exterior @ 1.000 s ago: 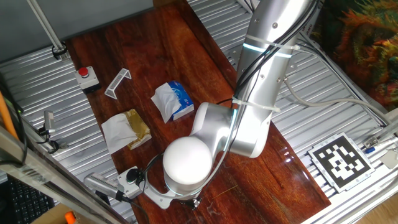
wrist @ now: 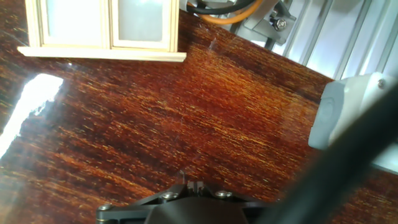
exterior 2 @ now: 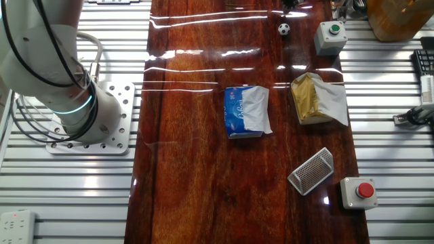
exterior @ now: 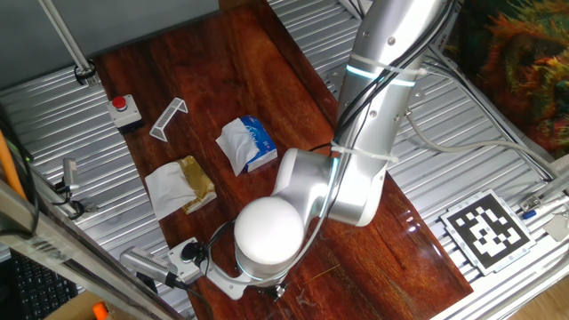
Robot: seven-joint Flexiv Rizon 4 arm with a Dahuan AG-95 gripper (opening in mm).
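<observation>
In the wrist view my gripper enters from the bottom edge, its dark fingertips close together. Nothing shows between them, and bare wood lies ahead. At the top left of that view is a pale wooden frame [wrist: 106, 51] with two light panes. A small black-and-white ball [exterior 2: 283, 29] appears near the top of exterior view 2, just below a dark part of the gripper [exterior 2: 290, 7]; whether they touch cannot be told. The arm's white round joint [exterior: 268, 230] hides the gripper in exterior view 1.
A blue tissue pack [exterior 2: 234, 112] and a gold one [exterior 2: 306, 98] lie on the table. Near its edge are a white perforated rack [exterior 2: 312, 171], a red-button box [exterior 2: 358, 194] and a green-button box [exterior 2: 330, 41]. The table [exterior 2: 183, 176] has clear wood on the arm's side.
</observation>
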